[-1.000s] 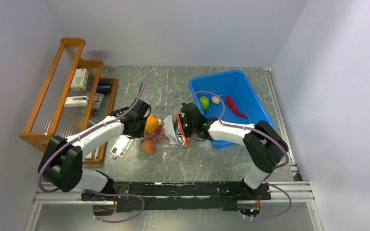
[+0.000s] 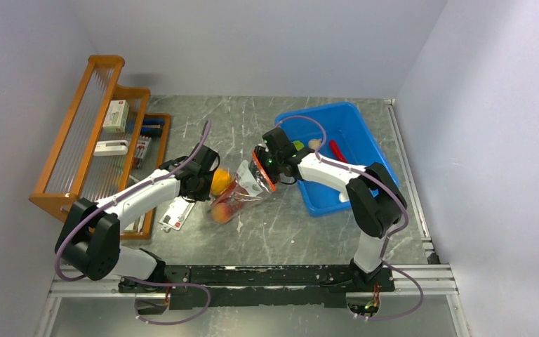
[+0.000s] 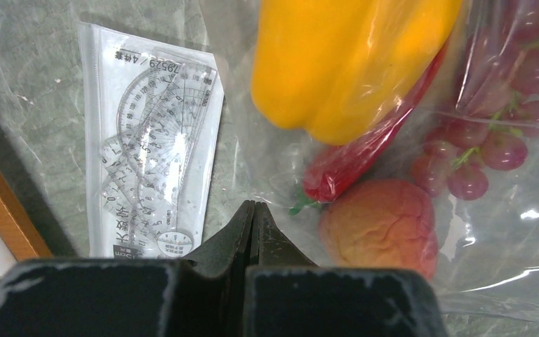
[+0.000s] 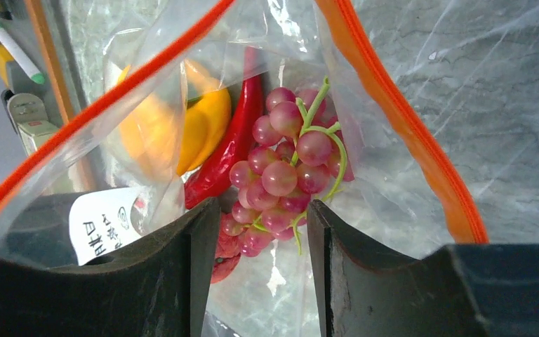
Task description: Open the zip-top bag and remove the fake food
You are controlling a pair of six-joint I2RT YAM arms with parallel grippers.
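A clear zip bag (image 2: 242, 196) with orange zip edges lies between my arms, its mouth spread open in the right wrist view. Inside are a yellow pepper (image 3: 344, 77), a red chili (image 4: 242, 137), red grapes (image 4: 281, 168) and a peach (image 3: 382, 225). My left gripper is shut at the bag's lower left edge, with thin clear plastic at its tips. Between the two orange edges stands my right gripper, open, its fingers pointing into the mouth toward the grapes. Nothing is visibly held in it.
A blue bin (image 2: 358, 133) with several food pieces stands at the right, partly behind my right arm. A wooden shelf (image 2: 88, 140) is at the left. A packet of clear rulers (image 3: 154, 147) lies beside the bag. The front table is clear.
My right gripper has turned and shifted a little up the view, covering part of the bin's contents. The orange bag mouth has tilted and widened with it. My left arm has stayed put.
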